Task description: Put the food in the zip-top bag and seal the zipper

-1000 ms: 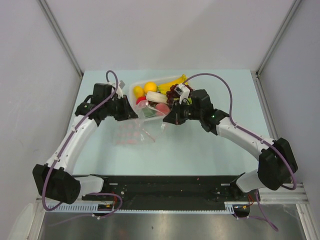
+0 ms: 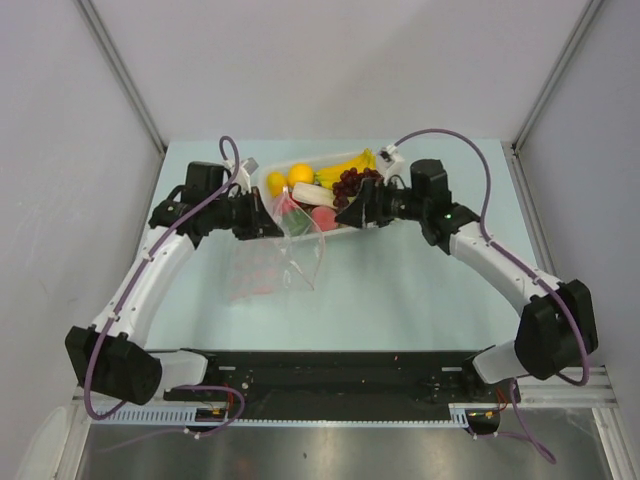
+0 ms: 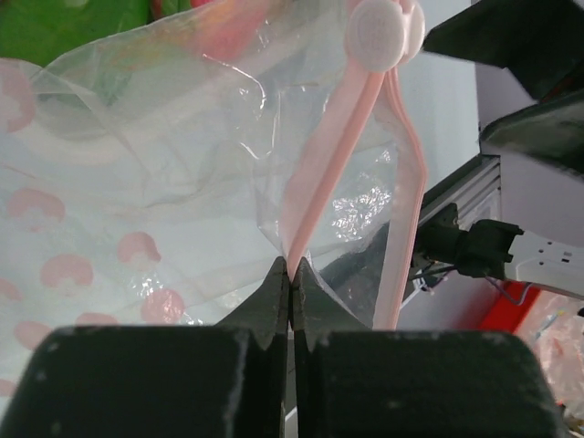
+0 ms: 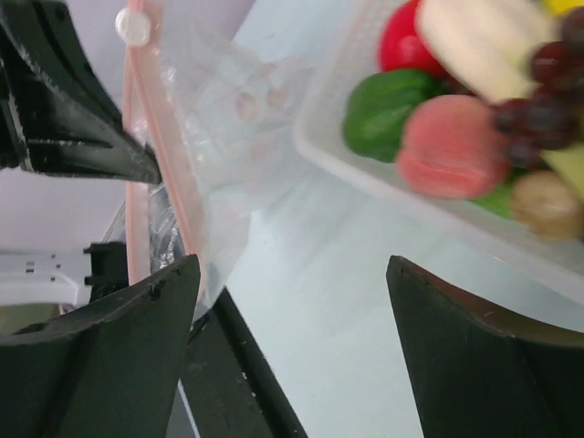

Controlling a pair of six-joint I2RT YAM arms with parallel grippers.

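Observation:
My left gripper is shut on the pink zipper edge of the clear bag (image 3: 182, 155), which hangs with its mouth parted and its white slider (image 3: 374, 35) high on the zipper. My right gripper stands open to the right of the bag, near the front of the white food bin (image 4: 365, 173), with nothing visible between its fingers. In the bin are a peach (image 4: 452, 146), a green pepper (image 4: 379, 114), grapes (image 4: 547, 114), bananas (image 2: 340, 168) and other food.
The pale table (image 2: 400, 300) is clear in front of the bin and on the right. A dark edge (image 2: 330, 365) runs along its front.
My right gripper has moved right and up, away from the bag's edge, and has opened. My left gripper has barely moved; the bag's mouth edge now stands more upright.

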